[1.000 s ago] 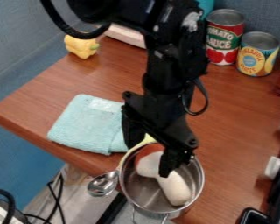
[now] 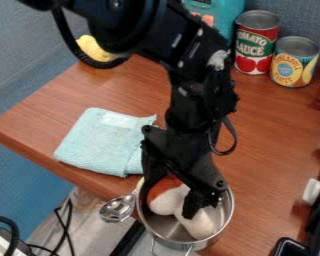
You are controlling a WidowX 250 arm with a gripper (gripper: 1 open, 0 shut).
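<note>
My black gripper [image 2: 179, 185] reaches down into a steel pot [image 2: 219, 220] at the bottom centre. White objects [image 2: 192, 226] and something orange-red lie inside the pot, partly covered by the gripper. The fingers are low among them; whether they are open or shut on anything is hard to tell.
A folded light blue towel [image 2: 99, 142] lies left of the pot. A tomato sauce can [image 2: 255, 45] and a second can [image 2: 294, 62] stand at the back right, with a yellow object [image 2: 93, 48] at the back left. Black appliances line the right edge.
The gripper has moved lower into the pot, covering more of its contents. The yellow piece seen beside it at the pot's rim earlier is now mostly hidden.
</note>
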